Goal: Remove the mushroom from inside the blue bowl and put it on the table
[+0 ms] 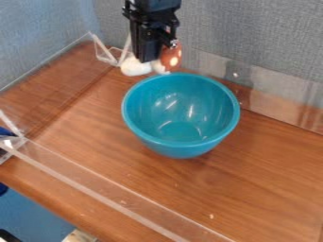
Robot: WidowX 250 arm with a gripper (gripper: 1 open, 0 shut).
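A toy mushroom with a white stem and a red-orange, white-spotted cap [172, 57] is at the back of the table, just behind the blue bowl's rim. My black gripper [154, 59] comes down from the top and is shut on the mushroom, its fingers partly hiding it. The mushroom lies sideways, stem toward the left. Whether it touches the table cannot be told from this angle. The blue bowl [183, 109] stands upright in the middle, and its inside looks empty.
Bare wooden table [89, 137] spreads left of the bowl and in front of it. Clear low walls edge the table, and a grey partition [259, 38] rises behind. A clear plastic corner brace stands at the back left.
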